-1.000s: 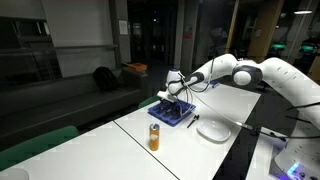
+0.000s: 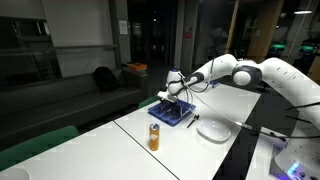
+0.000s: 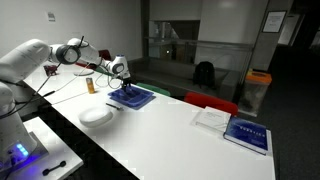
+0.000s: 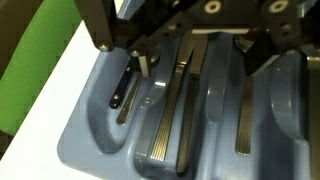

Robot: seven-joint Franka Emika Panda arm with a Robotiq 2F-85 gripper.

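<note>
Low over the blue cutlery tray (image 2: 187,117), my gripper (image 2: 171,96) points downward. Seen from the wrist, the gripper is open, its dark fingers spread across the top of the picture. Beneath it, the tray (image 4: 100,147) has several compartments. A black-handled utensil (image 4: 122,88) lies in the left compartment; long metal cutlery (image 4: 165,125) and a darker handle (image 4: 187,125) lie side by side in the middle one. Another metal handle (image 4: 244,120) rests farther right. The gripper partly covers the upper ends of the cutlery. Whether the fingers touch any piece, I cannot tell.
A white dish (image 2: 213,129) and a dark utensil (image 2: 193,119) lie outside the tray. An orange can (image 2: 154,138) stands nearby. Across the table are a white box (image 3: 211,120) and a blue flat box (image 3: 248,136). The wide white tabletop (image 3: 165,140) between is clear.
</note>
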